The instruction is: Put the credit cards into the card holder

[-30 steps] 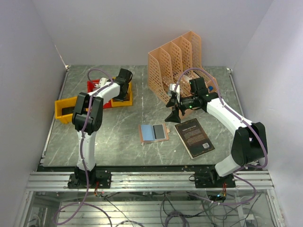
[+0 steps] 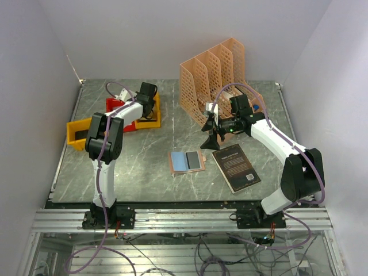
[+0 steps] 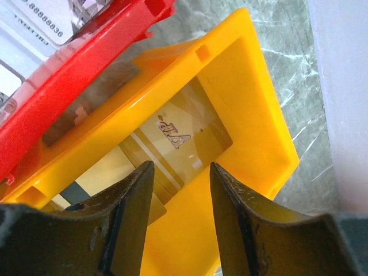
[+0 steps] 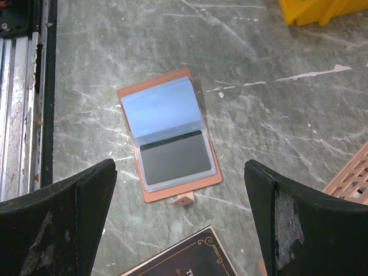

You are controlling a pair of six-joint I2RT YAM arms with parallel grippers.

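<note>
A gold card with "VIP" lettering (image 3: 176, 137) lies on the floor of the yellow bin (image 3: 261, 109). Next to it, a cream card with a dark stripe (image 3: 109, 175) shows partly under the bin's near wall and my finger. My left gripper is over this bin, its fingers part open with nothing between them. The card holder (image 4: 155, 86) lies spread flat on the table, a blue side and a dark side under clear sleeves. Above the table to its right is my right gripper (image 2: 212, 140), open and empty.
A red bin (image 3: 43, 89) with pale cards adjoins the yellow one; another yellow bin (image 2: 79, 126) stands farther left. A dark book (image 2: 236, 167) lies right of the holder. A peach slotted rack (image 2: 198, 86) stands behind the right gripper.
Over the last second my left gripper has shifted slightly left above the yellow bin. The right arm, holder and book look unmoved.
</note>
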